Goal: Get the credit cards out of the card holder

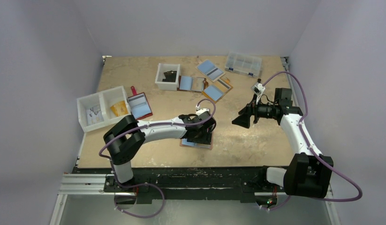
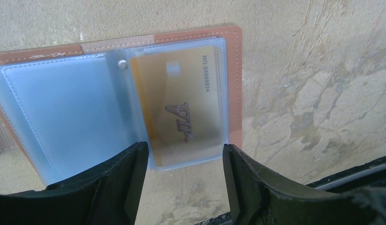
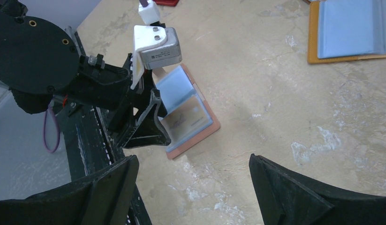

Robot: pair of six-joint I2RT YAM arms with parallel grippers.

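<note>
An open pink card holder [image 2: 234,79] with blue sleeves lies at the front middle of the table. Its right sleeve holds a gold VIP card [image 2: 181,103]; the left sleeve [image 2: 64,108] shows plain blue. My left gripper hovers low over it, fingers apart at the card's lower edge, nothing seen held; in the top view it hides much of the holder. My right gripper stands open and empty over the table to the right.
More card holders [image 1: 212,70] lie at the back, beside a white box [image 1: 160,75] and a clear case [image 1: 242,63]. A two-part white container [image 1: 91,122] stands at the left. The right middle is clear.
</note>
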